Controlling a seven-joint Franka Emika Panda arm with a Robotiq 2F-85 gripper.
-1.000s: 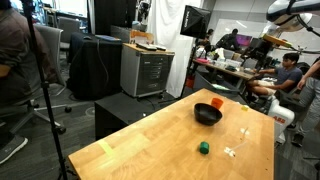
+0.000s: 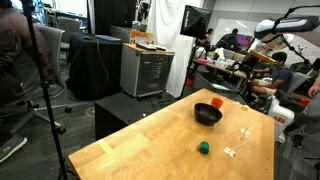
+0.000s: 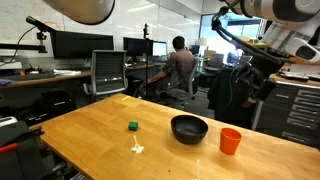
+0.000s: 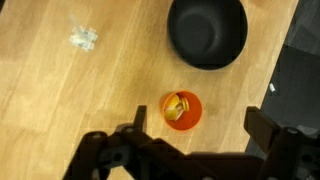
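An orange cup stands upright on the wooden table, close beside a black bowl. Looking down into the orange cup, I see yellowish pieces inside. The black bowl appears empty from above. My gripper is open, its two dark fingers spread wide with nothing held between them. It hangs above the table, with the cup between the fingers in the wrist view but well below them. In exterior view 1, the arm reaches in at the upper right, over the cup's end of the table.
A small green object and a crumpled whitish item lie on the table, apart from the bowl. Bare wood fills the table's other end. Beyond the edge stand a black case and office chairs. A person sits in the background.
In exterior view 1 the arm and gripper have come lower at the upper right. Cup, bowl and the small table items have not moved.
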